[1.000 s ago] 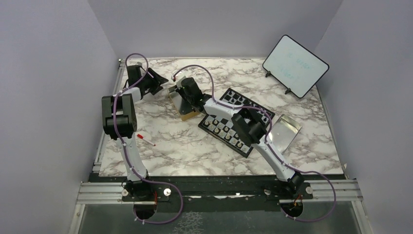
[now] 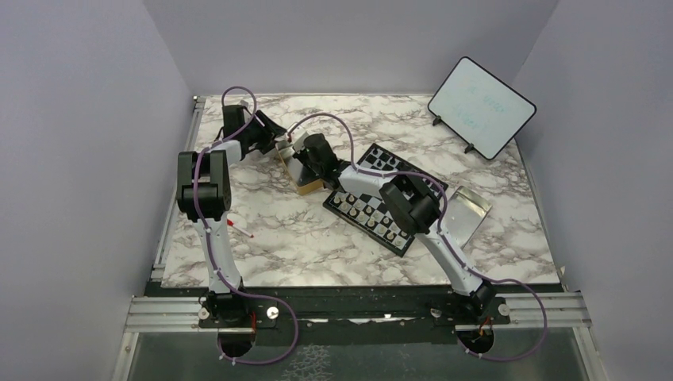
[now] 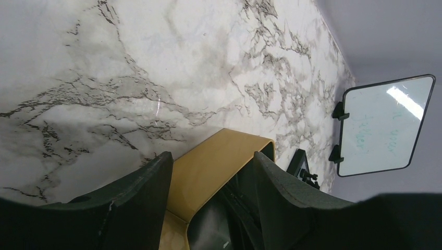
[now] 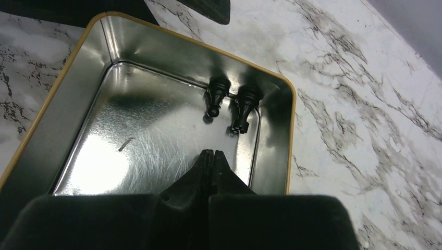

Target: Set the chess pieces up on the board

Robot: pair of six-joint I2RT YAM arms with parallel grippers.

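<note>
My left gripper [image 2: 280,140] is at the far left corner of a gold-rimmed metal tray [image 2: 310,188], shut on it, its fingers [image 3: 156,179] on both sides of the tray's end. Over the tray hangs my right gripper, shut, with nothing between its tips. Two black chess pieces, a small one [image 4: 217,97] and a larger one [image 4: 244,108], lie in one corner of the tray floor, apart from those tips. The chessboard [image 2: 355,225] carries rows of light pieces [image 2: 369,210] along its near side and dark pieces [image 2: 387,165] along its far side; the right arm covers part of it.
A second metal tray [image 2: 471,198] sits right of the board, partly behind the right arm. At the back right stands a whiteboard [image 2: 482,107]. A red-capped pen [image 2: 240,229] lies near the left arm. The marble table's front middle is clear.
The left gripper has moved right and come onto the tray's corner; the tray has shifted slightly. The right gripper has since moved a little to the right and toward the front.
</note>
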